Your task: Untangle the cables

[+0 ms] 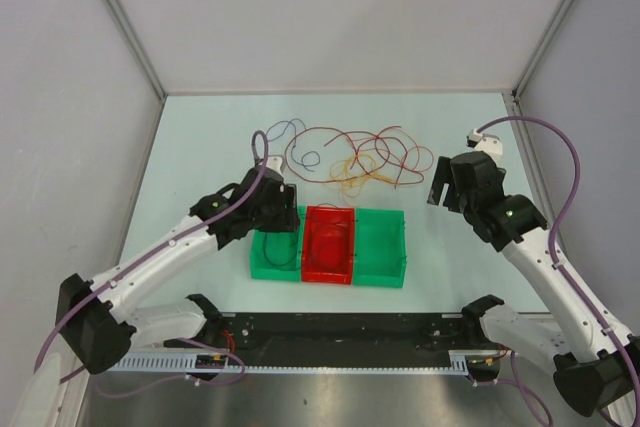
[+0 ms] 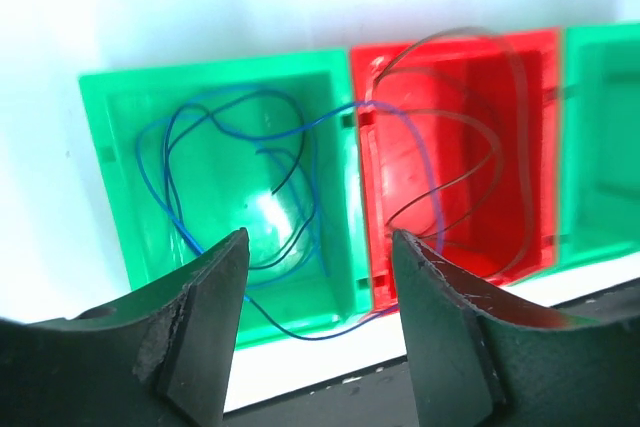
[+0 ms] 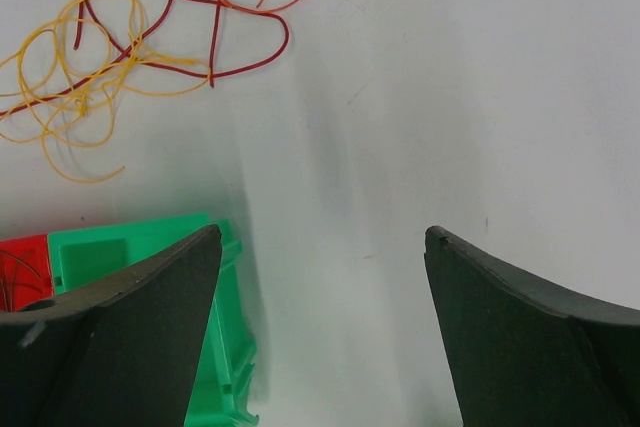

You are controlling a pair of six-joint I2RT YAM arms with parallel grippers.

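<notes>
Coils of blue cable (image 2: 172,202) lie in the left green bin (image 2: 105,182). One loop crosses the wall into the red bin (image 2: 550,167), and another bulges past the front edge. Above them my left gripper stands open; no cable is held between its fingers. Dark reddish cable (image 2: 525,137) curls inside the red bin. On the table behind, red cable (image 1: 330,129), yellow cable (image 1: 348,177) and a further blue cable (image 1: 285,125) lie loosely, the red and yellow tangled together. My right gripper is open and empty over bare table.
The right green bin (image 1: 380,247) looks empty. The three bins stand side by side near the table's front edge. Free white table (image 1: 470,257) lies right of them, and more to the left.
</notes>
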